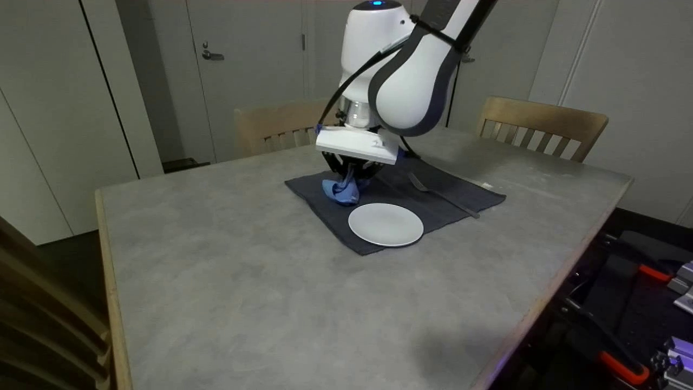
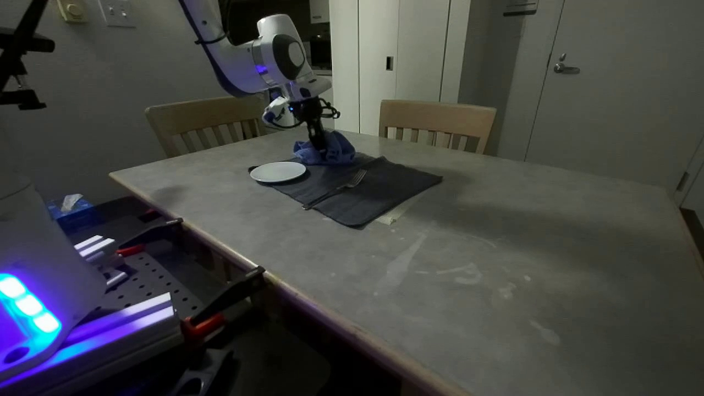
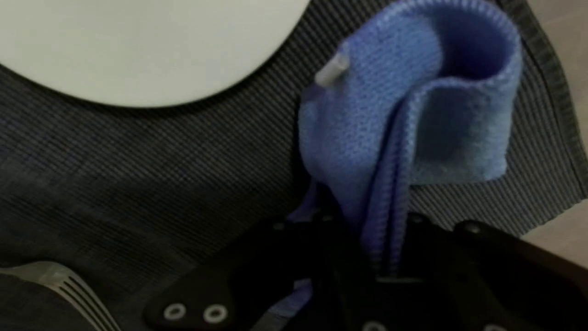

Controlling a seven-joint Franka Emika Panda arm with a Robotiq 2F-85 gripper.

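A crumpled blue cloth (image 1: pixel 342 189) is over the dark placemat, close beside the white plate (image 1: pixel 386 225). My gripper (image 1: pixel 351 173) points down at it. In the wrist view the blue cloth (image 3: pixel 358 116) is bunched between the dark fingers of my gripper, folds of it standing out ahead of them. The fingers look closed on the fabric; their tips are hidden by it and by shadow. From the other side, the cloth (image 2: pixel 337 149) spreads around the fingers at placemat height; whether it touches the mat I cannot tell.
The dark placemat (image 1: pixel 328 211) lies on a grey table (image 1: pixel 260 279). A fork (image 1: pixel 445 199) rests across it, on the plate's far side from the table's left end. Wooden chairs (image 1: pixel 542 127) stand along the back. The table's left and front areas are clear.
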